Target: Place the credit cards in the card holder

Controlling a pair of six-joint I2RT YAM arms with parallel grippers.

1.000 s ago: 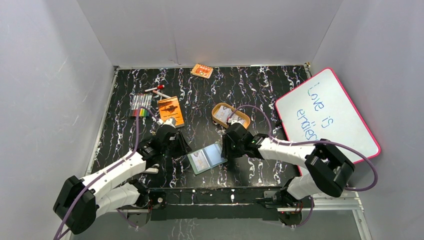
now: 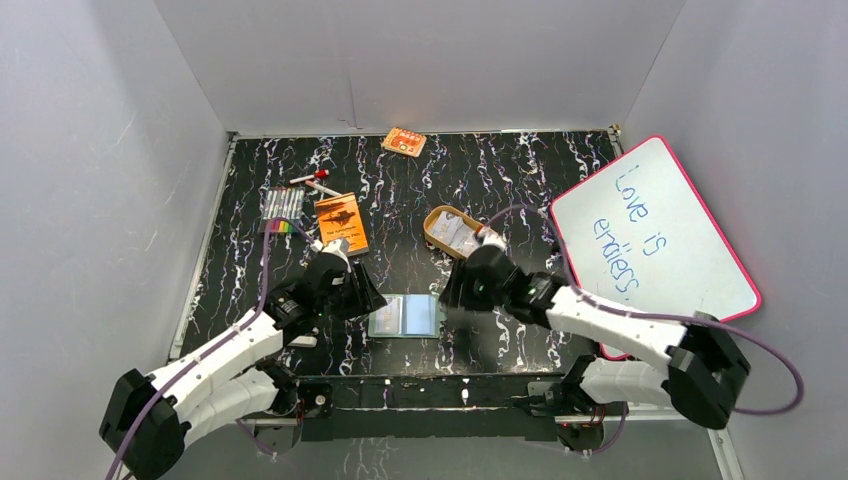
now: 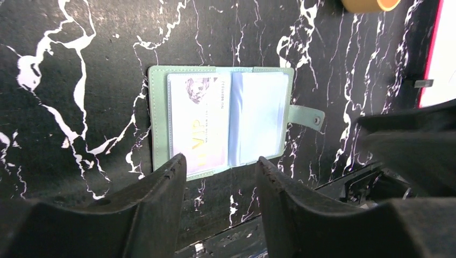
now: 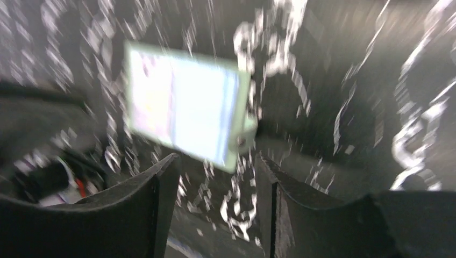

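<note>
Spread open on the table lies the pale green card holder (image 3: 159, 118). A card printed VIP (image 3: 201, 121) sits in its left half. Its right half (image 3: 263, 115) shows only a pale blue sleeve, and the strap (image 3: 306, 116) sticks out on the right. My left gripper (image 2: 372, 301) is beside the holder's left edge, its fingers apart with nothing between them in the left wrist view. On the other side my right gripper (image 2: 458, 300) stands open and empty near the strap. The cards (image 2: 455, 234) in the tan basket (image 2: 432, 218) lie behind the holder.
A whiteboard (image 2: 655, 230) leans at the right. An orange book (image 2: 342, 223) and several markers (image 2: 281, 208) lie at the back left, and a small orange book (image 2: 404, 142) at the far back. The table's front edge is close to the holder.
The card holder was tilted and now lies nearly square to the table edge. My right arm has shifted and is blurred by motion; the left gripper has moved slightly.
</note>
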